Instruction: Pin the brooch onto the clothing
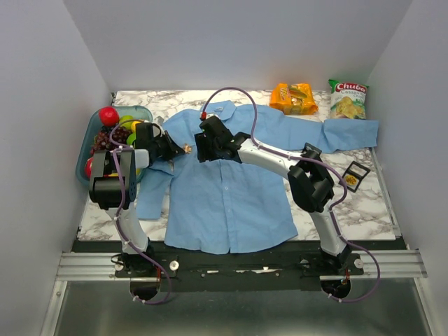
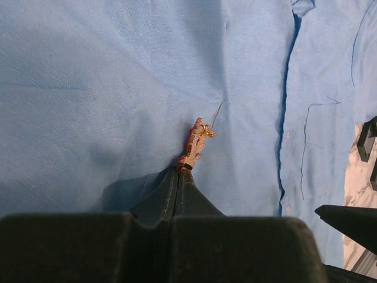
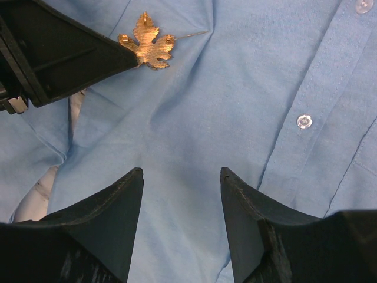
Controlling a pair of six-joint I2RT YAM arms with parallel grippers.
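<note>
A gold, leaf-shaped brooch (image 3: pixel 153 42) is pinched by one edge in my left gripper, whose fingers are shut on it. Its pin sticks out past the leaf; in the right wrist view the pin's tip meets a crease in the cloth, though I cannot tell whether it passes through. The blue shirt (image 1: pixel 203 203) is spread on the table, with the brooch over its left chest side, left of the button strip (image 3: pixel 294 150). My right gripper stands open above the shirt, its fingers apart with nothing between them, to the right of the brooch.
At the left, a teal basket (image 1: pixel 87 143) of fruit sits beside my left arm. An orange snack bag (image 1: pixel 294 99) and a chips bag (image 1: pixel 348 100) stand at the back right. A small dark-framed box (image 1: pixel 355 176) lies on the marble table's right side.
</note>
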